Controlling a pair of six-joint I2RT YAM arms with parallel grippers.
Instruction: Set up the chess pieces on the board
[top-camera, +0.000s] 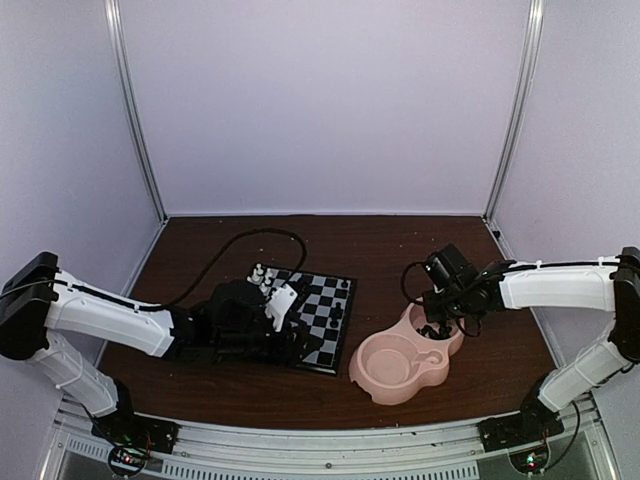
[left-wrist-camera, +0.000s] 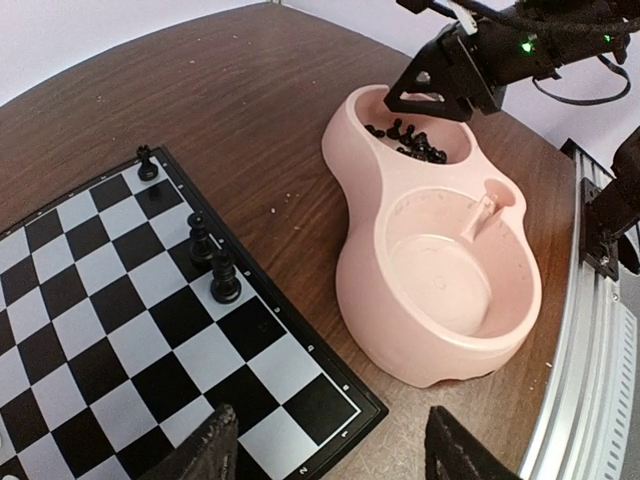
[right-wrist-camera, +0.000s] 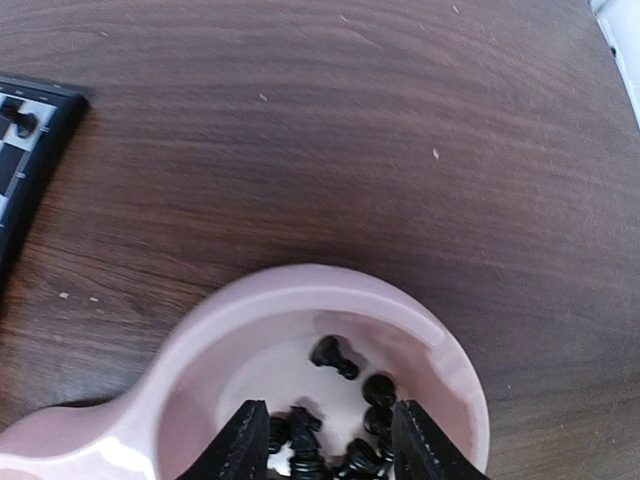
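Note:
A chessboard (left-wrist-camera: 150, 320) lies on the brown table, partly covered by the left arm from above. Along its right side stand three black pieces: one at the far corner (left-wrist-camera: 147, 163) and two close together, one of them nearer (left-wrist-camera: 225, 278). White pieces (top-camera: 262, 276) are at the board's far left. The pink two-bowl dish (top-camera: 395, 360) keeps loose black pieces (right-wrist-camera: 335, 357) in its far bowl. Over the board's near part, my left gripper is open and empty. Just above that far bowl, my right gripper has its fingers apart, with black pieces visible beyond and between them.
The dish's near bowl (left-wrist-camera: 440, 290) holds no chess pieces. A strip of bare table (left-wrist-camera: 290, 200) separates board and dish. Behind both, the table is clear. A metal rail (top-camera: 330, 435) runs along the front edge.

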